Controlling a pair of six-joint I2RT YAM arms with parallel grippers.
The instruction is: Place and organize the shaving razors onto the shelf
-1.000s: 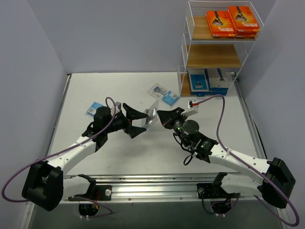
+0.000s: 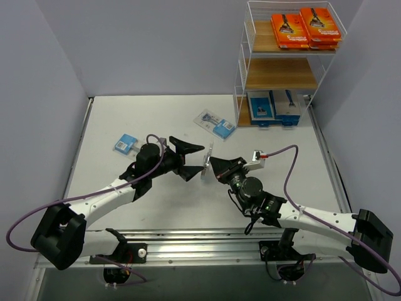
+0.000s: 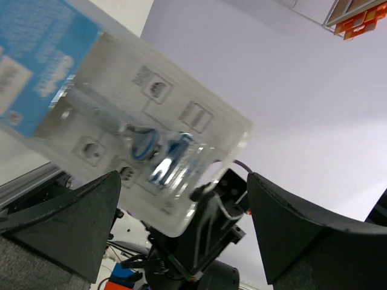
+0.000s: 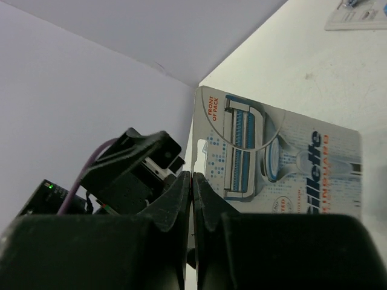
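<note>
A clear-and-blue razor pack [image 2: 207, 160] is held on edge above the table, in the middle of the top view. My right gripper is shut on the edge by its razor head; the printed front [image 4: 284, 160] faces the right wrist camera. From the other side, my left gripper [image 2: 201, 158] stands open with its fingers well apart. The pack's back [image 3: 151, 103] fills much of the left wrist view, close ahead of those fingers, which do not clamp it. Two more packs lie flat: one [image 2: 215, 124] near the shelf, one [image 2: 127, 144] behind the left arm.
The white wire shelf [image 2: 243, 75] stands at the back right. Orange razor boxes [image 2: 288, 31] occupy its top tier, and blue razor packs [image 2: 261, 106] its bottom tier. The wooden middle tier [image 2: 281, 73] is bare. Free tabletop [image 2: 156, 116] stretches across the back left.
Held in the right gripper, the pack has turned from slanted to nearly edge-on in the top view. The left gripper has come rightward, nearer the pack, and remains open.
</note>
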